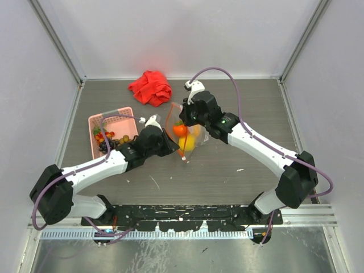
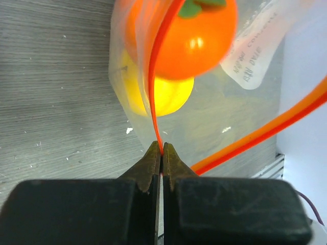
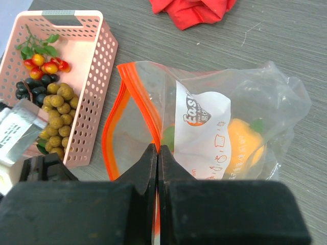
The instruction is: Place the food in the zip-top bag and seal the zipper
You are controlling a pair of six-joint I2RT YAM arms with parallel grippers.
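The clear zip top bag (image 1: 203, 136) lies mid-table with its orange-rimmed mouth spread open. Inside it are an orange fruit with green leaves (image 2: 196, 43), a yellow fruit (image 2: 171, 94) and a yellow-orange piece (image 3: 242, 145) behind the white label. My right gripper is shut on the orange rim on the bag's far side. On the near side, my left gripper is closed at the opposite rim, and the thin orange edge (image 2: 155, 109) runs in between its fingertips. In the top view my right gripper's tips are partly hidden by its own body.
A pink basket (image 1: 129, 116) of small tomatoes, grapes and olive-like fruit stands left of the bag, close behind the left arm. A red cloth (image 1: 151, 88) lies at the back. The table's right side and front are clear.
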